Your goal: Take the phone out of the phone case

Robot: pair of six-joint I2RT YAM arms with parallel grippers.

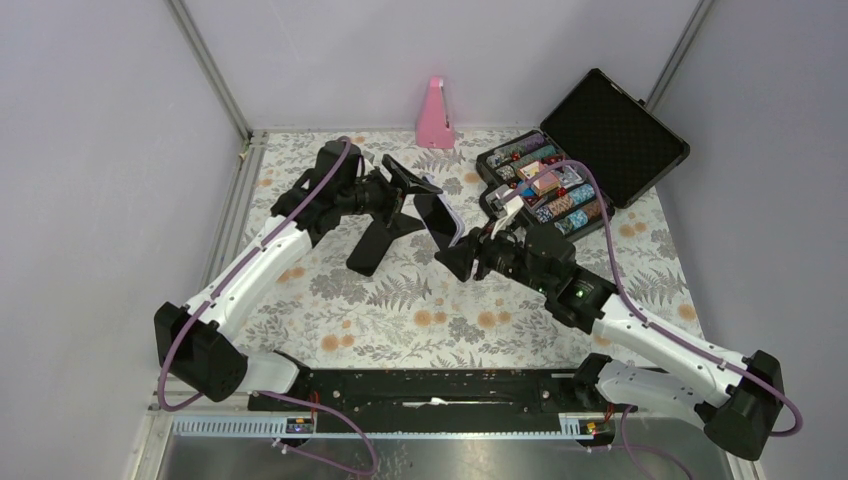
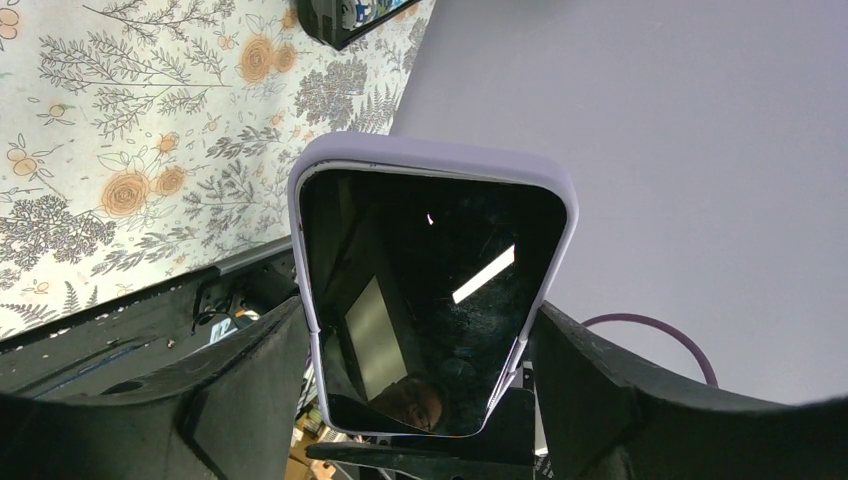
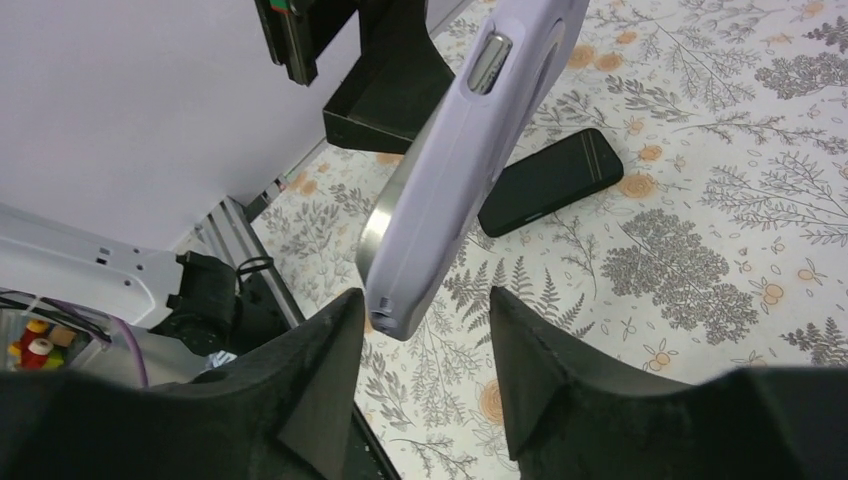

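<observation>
The phone, its dark glossy screen showing, is inside a lilac phone case whose rim runs round its edges. Both are tilted in the air above the table, the left gripper shut on their two long sides. In the right wrist view the lower corner of the case reaches between the tips of my right gripper. The right fingers stand apart there, with a clear gap on the far side of the corner.
Another black phone lies flat on the flowered tablecloth. An open black case of small items stands at the back right, a pink metronome-shaped object at the back. The front middle of the table is clear.
</observation>
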